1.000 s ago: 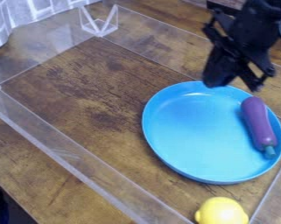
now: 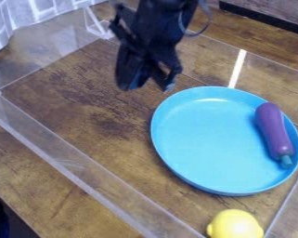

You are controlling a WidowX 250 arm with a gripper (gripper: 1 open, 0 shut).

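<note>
My dark gripper (image 2: pixel 146 67) is in the upper middle of the camera view, over the wooden surface, above and left of a blue plate (image 2: pixel 200 139). It is blurred, and nothing shows held between its fingers; it looks shut. A purple eggplant (image 2: pixel 274 133) lies on the right side of the plate. A yellow lemon (image 2: pixel 234 225) rests below the plate at the bottom edge.
Clear plastic walls (image 2: pixel 101 195) border the wooden work area (image 2: pixel 71 112). The wood left of the plate is bare. A white cloth (image 2: pixel 12 19) shows at the top left.
My gripper has moved left from above the eggplant and plate's right side to the upper middle. The plate, eggplant and lemon have not moved.
</note>
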